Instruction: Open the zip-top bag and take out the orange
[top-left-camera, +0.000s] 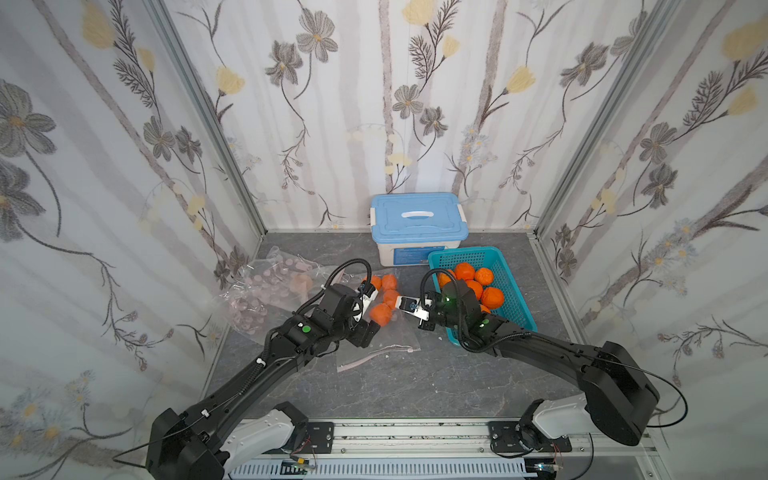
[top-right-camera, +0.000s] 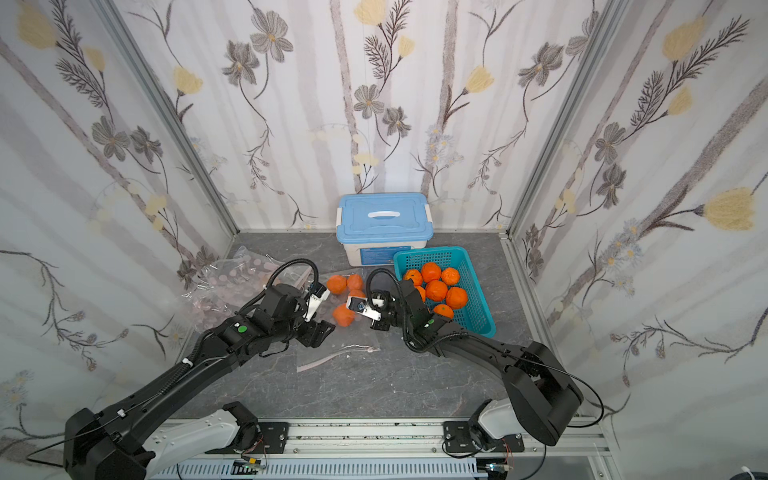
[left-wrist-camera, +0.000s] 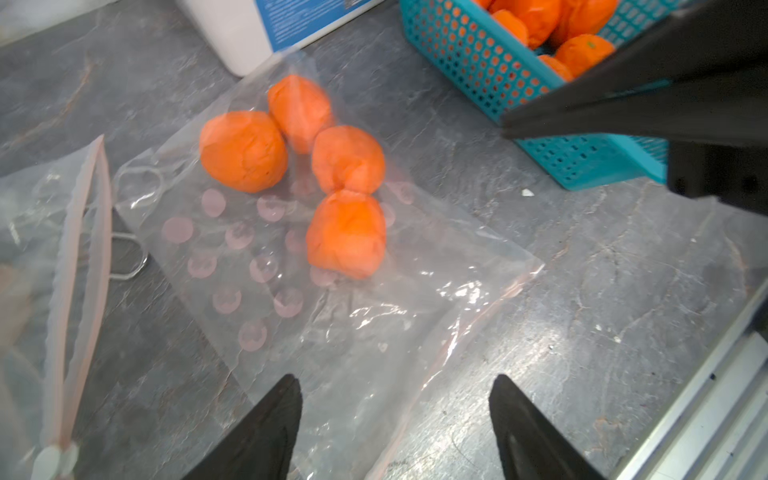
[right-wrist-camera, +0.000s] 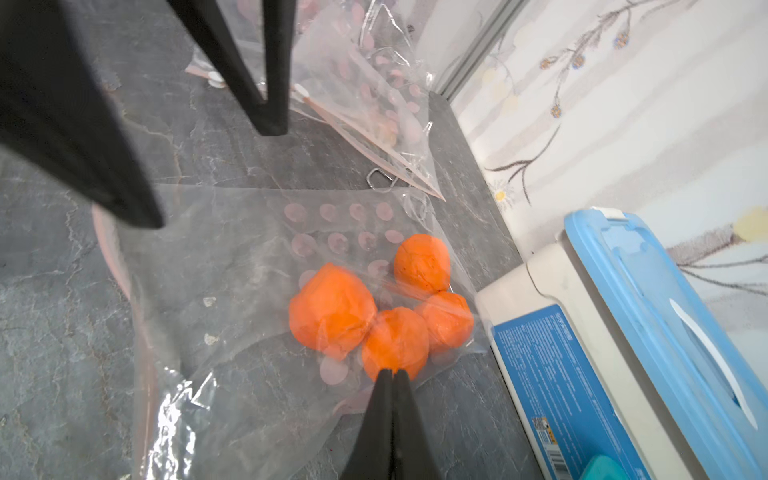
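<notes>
The clear zip top bag (left-wrist-camera: 360, 320) lies flat on the grey table, with several oranges (left-wrist-camera: 346, 233) gathered at its far end. Its pinkish zip strip (top-left-camera: 376, 357) runs along the near end. In the left wrist view my left gripper is open over the bag's near part, fingers well apart and nothing between them. My right gripper is shut, its tips overlapping the oranges in the right wrist view; nothing shows between the fingers, and contact with the bag cannot be told.
A teal basket (top-left-camera: 524, 308) holding several oranges stands right, partly under the right arm. Behind is a white box with a blue lid (top-left-camera: 416, 216). Another clear bag (top-left-camera: 256, 296) lies left. The table's front strip is clear.
</notes>
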